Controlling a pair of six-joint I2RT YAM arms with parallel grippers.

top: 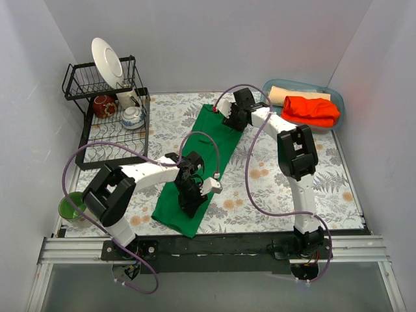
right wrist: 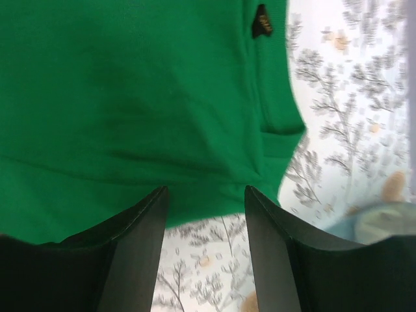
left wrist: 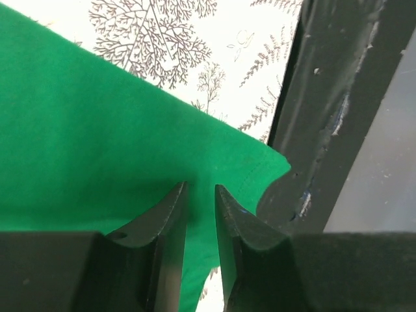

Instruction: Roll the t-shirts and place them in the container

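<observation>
A green t-shirt (top: 170,205) lies folded into a long strip, running slantwise from the back of the table to its front edge. Over its near part is my left gripper (top: 190,211); in the left wrist view its fingers (left wrist: 170,211) stand a narrow gap apart, with green cloth beneath and nothing visibly pinched. My right gripper (top: 233,125) hovers at the far end of the shirt. Its fingers (right wrist: 148,218) are wider apart in the right wrist view, just above the cloth's edge. A small dark label (right wrist: 262,23) shows on the shirt there.
Rolled orange cloth (top: 311,110) and beige cloth (top: 296,95) lie in a blue tray (top: 339,104) at the back right. On the left stand a dish rack (top: 81,153) and a green cup (top: 70,207). Patterned table to the right is clear.
</observation>
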